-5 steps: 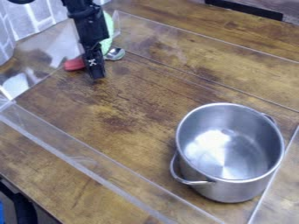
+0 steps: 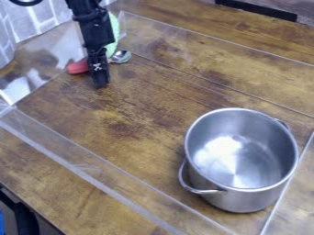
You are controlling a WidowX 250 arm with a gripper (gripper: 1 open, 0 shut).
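The black gripper (image 2: 101,75) reaches down to the wooden table at the upper left, beside a red object (image 2: 77,67), a small metal item (image 2: 120,57) and a pale green object (image 2: 116,26) partly behind the arm. Whether its fingers are open or shut, or hold anything, is too small to tell. A large steel pot (image 2: 240,161) with side handles stands at the lower right.
The middle and upper right of the wooden table (image 2: 160,101) are clear. Clear plastic edging runs along the left and lower part of the table, and a dark ledge lies at the top right.
The gripper has shifted very slightly at the upper left. The pot and the other objects look unmoved.
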